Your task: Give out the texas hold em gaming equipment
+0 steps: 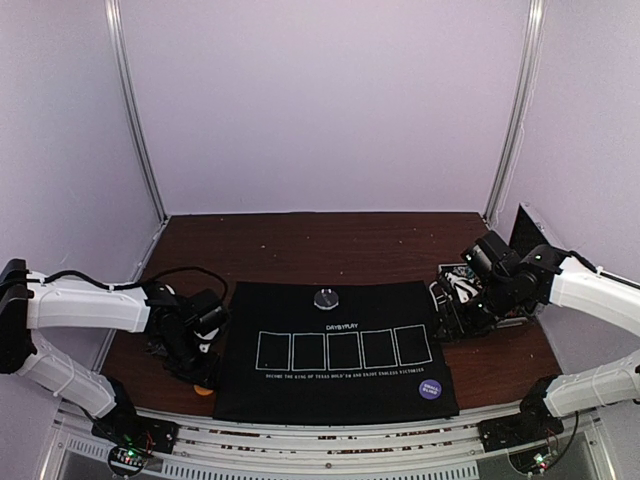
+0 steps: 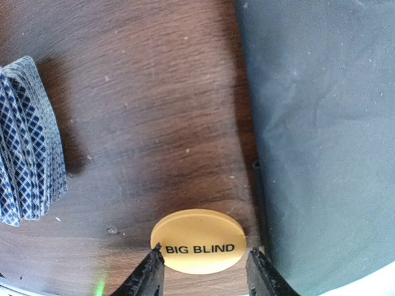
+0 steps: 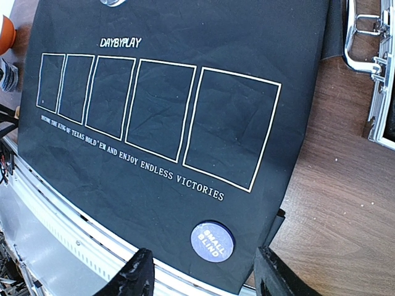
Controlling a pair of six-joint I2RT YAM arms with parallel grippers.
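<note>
A yellow BIG BLIND puck (image 2: pixel 197 237) is between the fingertips of my left gripper, on or just over the wood at the left of the black mat (image 1: pixel 290 400). The purple SMALL BLIND puck (image 3: pixel 212 241) lies on the mat's near right. A clear disc (image 1: pixel 326 298) sits at the mat's back middle. My right gripper is over the mat's right side, fingers apart, nothing between them.
Blue-patterned card stacks (image 2: pixel 28 142) lie left of the mat. A metal case (image 3: pixel 379 92) stands open at the right. The back of the wooden table (image 1: pixel 300 245) is clear.
</note>
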